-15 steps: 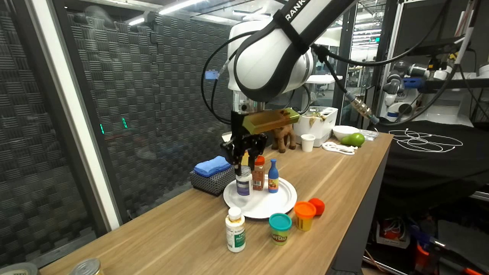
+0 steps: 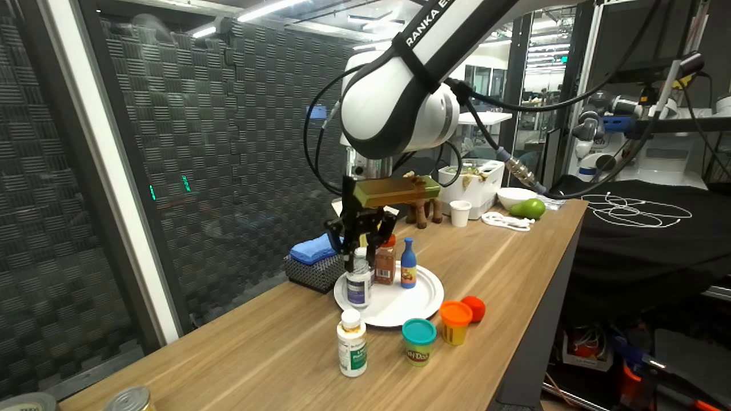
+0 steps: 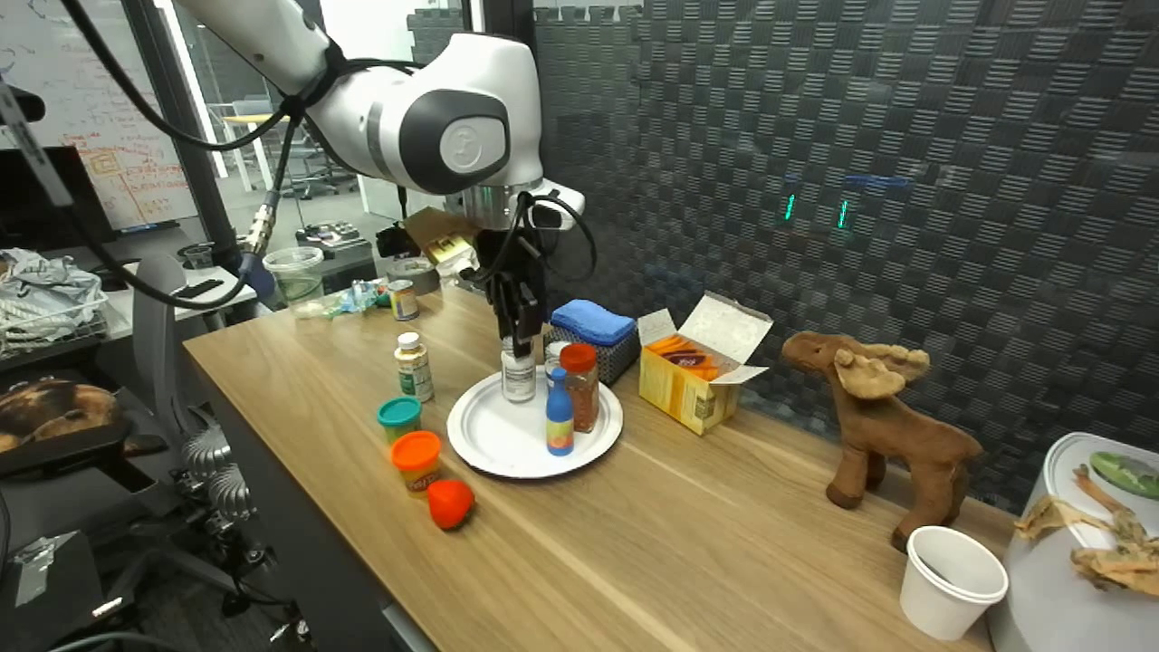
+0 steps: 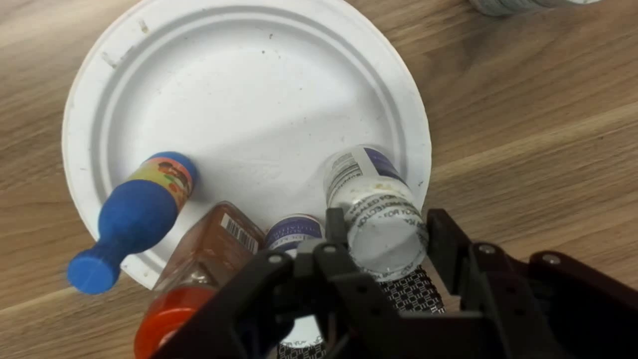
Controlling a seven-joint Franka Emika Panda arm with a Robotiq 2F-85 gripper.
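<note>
A white bottle with a purple label (image 2: 357, 290) is upright over the left part of the white paper plate (image 2: 411, 311), its base seeming to rest there. My gripper points down and is shut on this bottle's top, with a finger on either side of the pale cap (image 4: 386, 242) in the wrist view. Close by on the plate stand a second purple-labelled bottle (image 4: 294, 232), partly hidden by the gripper, a red-lidded spice jar (image 3: 582, 393) and a blue toy bottle (image 3: 560, 418).
In front of the plate are a green-labelled bottle (image 2: 352, 348), a teal-lidded tub (image 2: 418, 342), an orange-lidded tub (image 2: 455, 323) and a red object (image 3: 450, 503). Behind it sit a black basket with blue cloth (image 3: 593, 319) and an open yellow box (image 3: 695, 380). The plate's front is bare.
The arm has come down and slightly left in exterior view 1. The gripper sits lower, and the white bottle in front now shows clearly at the plate's left side.
</note>
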